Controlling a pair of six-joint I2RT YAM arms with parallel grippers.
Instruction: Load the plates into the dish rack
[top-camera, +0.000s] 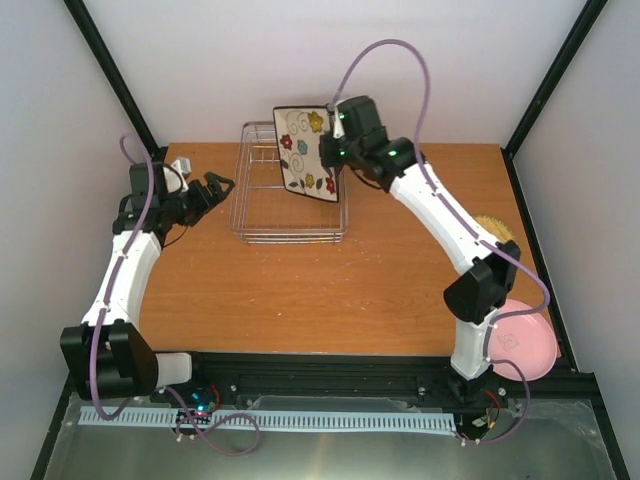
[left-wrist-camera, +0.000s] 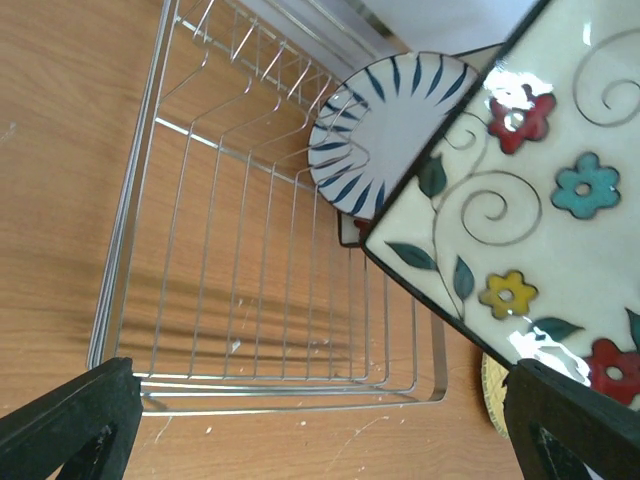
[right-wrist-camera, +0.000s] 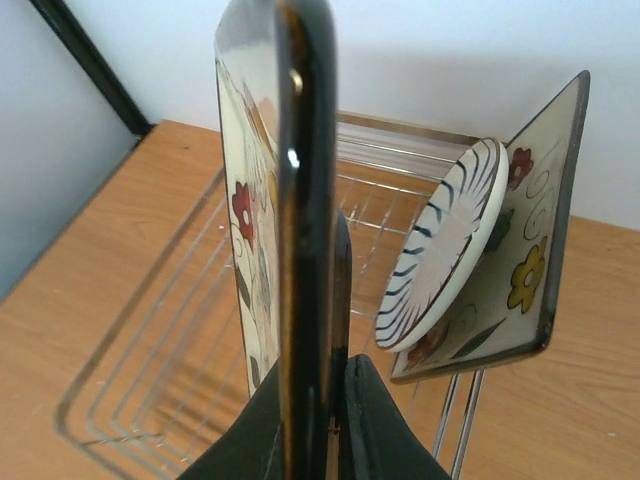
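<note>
A square floral plate (top-camera: 300, 150) is held upright over the wire dish rack (top-camera: 250, 234) by my right gripper (top-camera: 326, 150), shut on its edge; it fills much of the left wrist view (left-wrist-camera: 510, 220) and stands edge-on in the right wrist view (right-wrist-camera: 255, 230). A round blue-striped plate (right-wrist-camera: 440, 240) and a second square floral plate (right-wrist-camera: 535, 290) stand at the rack's right side, mostly hidden from the top view. My left gripper (top-camera: 222, 186) is open and empty, left of the rack.
A pink plate (top-camera: 525, 340) lies at the front right, and a yellow plate (top-camera: 492, 222) at the right, partly hidden by the arm. The front middle of the wooden table (top-camera: 300, 300) is clear. Walls stand behind and at both sides.
</note>
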